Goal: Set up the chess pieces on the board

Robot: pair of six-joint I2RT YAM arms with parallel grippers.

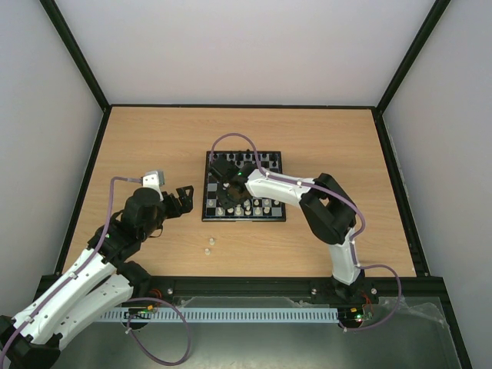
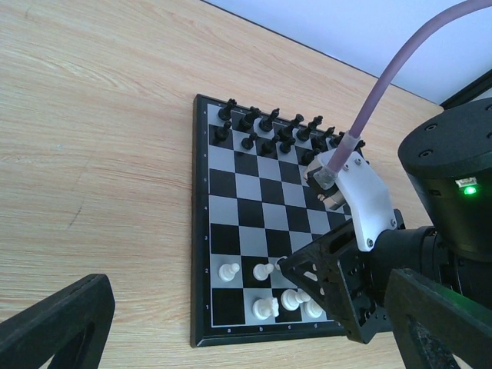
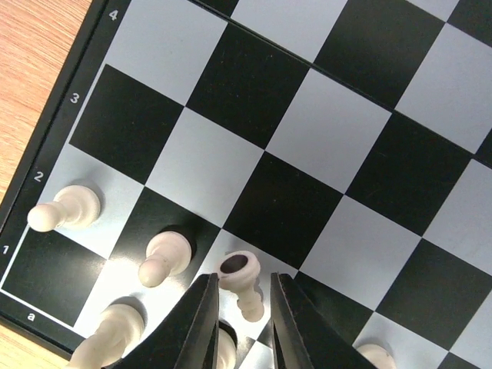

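In the right wrist view a white pawn (image 3: 247, 296) lies tipped on its side on a light square, its dark felt underside showing. My right gripper stands open around it, a finger to each side and space between them. Upright beside it are two white pawns (image 3: 168, 257), each on its own square. The chessboard (image 1: 206, 184) is partly covered by the right arm in the top view. Off the board to the left, my left gripper (image 1: 185, 199) is open and empty, its fingers (image 2: 65, 323) wide apart in its own view.
Black pieces (image 2: 269, 121) fill the board's far rows. White back-row pieces (image 2: 266, 308) stand close to the right gripper, some partly hidden by it. Two loose white pieces (image 1: 213, 241) are on the table before the board. Bare wood (image 1: 154, 138) lies left of it.
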